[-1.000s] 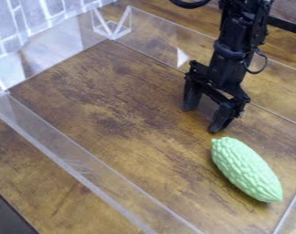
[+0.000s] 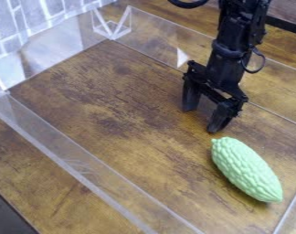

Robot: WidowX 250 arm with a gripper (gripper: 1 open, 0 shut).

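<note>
My black gripper (image 2: 206, 108) reaches down to the wooden board in the right half of the view, its two fingers low at the surface. It is open, with nothing between its fingers. A pale green, ridged bitter-melon-like vegetable (image 2: 246, 169) lies on the board at the lower right, in front of the gripper and apart from it.
Clear plastic walls (image 2: 65, 155) border the wooden work surface (image 2: 101, 110) on the left, back and right. The left and middle of the surface are bare. A light patterned cloth (image 2: 23, 27) is at the top left.
</note>
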